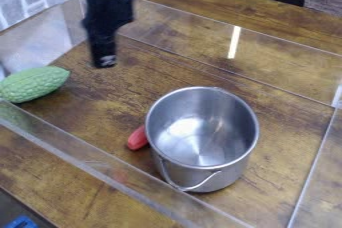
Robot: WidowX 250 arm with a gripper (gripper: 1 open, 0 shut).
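My black gripper (104, 54) hangs in the upper left above the board, blurred, with its fingers shut and nothing visible between them. A green bumpy vegetable (32, 83) lies at the left edge, below and left of the gripper. A steel pot (203, 137) with a wire handle stands at the lower right, its inside empty. A red elongated object (138, 138) lies against the pot's left side, partly hidden by it.
Clear plastic walls (306, 172) border the wooden work surface (160, 72) on several sides. The middle and back of the surface are free.
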